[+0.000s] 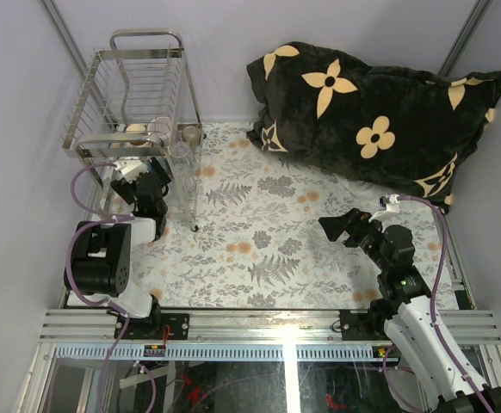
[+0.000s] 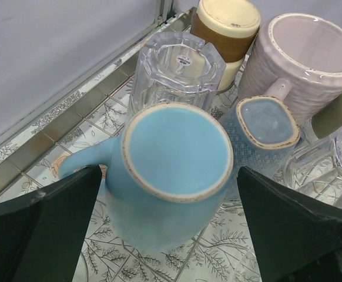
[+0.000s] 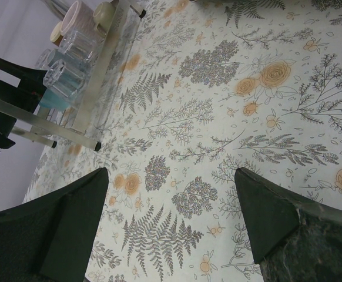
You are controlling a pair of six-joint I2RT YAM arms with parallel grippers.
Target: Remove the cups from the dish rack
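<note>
Upturned cups fill the lower level of the dish rack point(image 1: 128, 53). My open left gripper straddles a light blue mug point(image 2: 170, 154); contact is unclear. Behind it stand a clear glass point(image 2: 172, 73), a small blue cup point(image 2: 265, 129), a cream-and-brown cup point(image 2: 224, 32), a lilac mug point(image 2: 303, 53) and another clear glass point(image 2: 329, 170). In the right wrist view the rack's cups show at upper left. My right gripper point(image 1: 341, 225) stands open and empty over the mat at the right, away from the rack.
A large dark patterned cushion point(image 1: 375, 120) lies along the back right. The floral mat point(image 1: 268, 241) between the rack and my right arm is clear. Walls close in at left, back and right.
</note>
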